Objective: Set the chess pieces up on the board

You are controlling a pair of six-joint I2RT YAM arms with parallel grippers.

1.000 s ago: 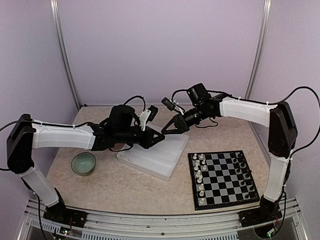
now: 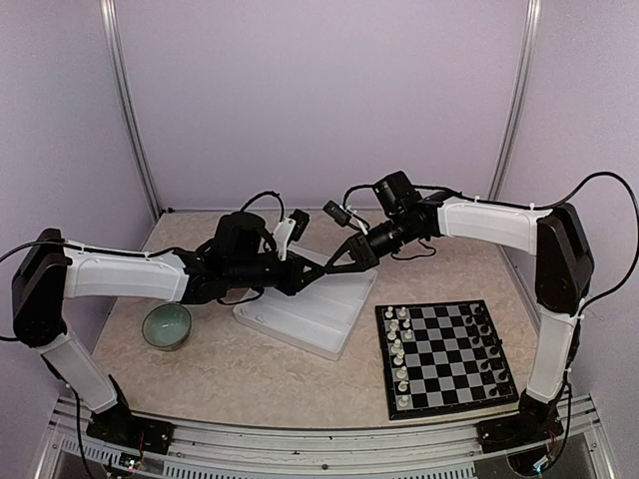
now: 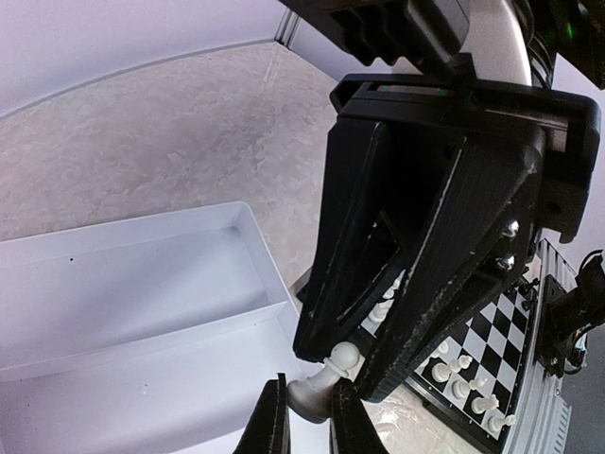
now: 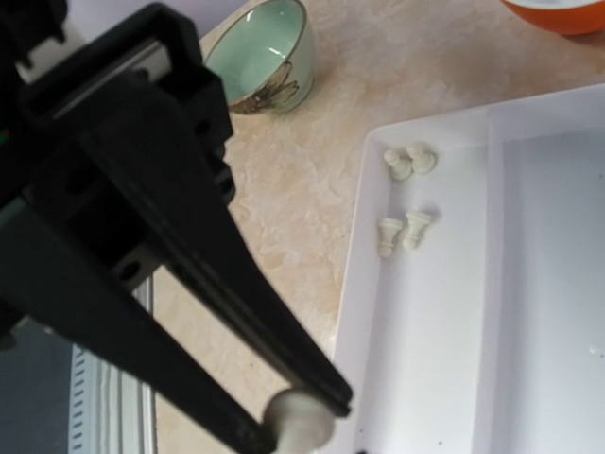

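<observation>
A white chess piece (image 3: 317, 392) is held by my left gripper, shut on it, above the white tray (image 2: 290, 324). My right gripper has its fingertips at the same piece, one on either side; whether they grip it is unclear. The chessboard (image 2: 444, 354) at the front right carries rows of white pieces on its left and black pieces on its right. Several loose white pieces (image 4: 422, 159) lie in a compartment of the tray.
A green bowl (image 2: 167, 329) stands at the front left, and part of an orange bowl (image 4: 558, 19) shows in the right wrist view. The white tray is between green bowl and board.
My right gripper has shifted very slightly downward, and my left one very slightly toward the back and left; the board and tray are unchanged.
</observation>
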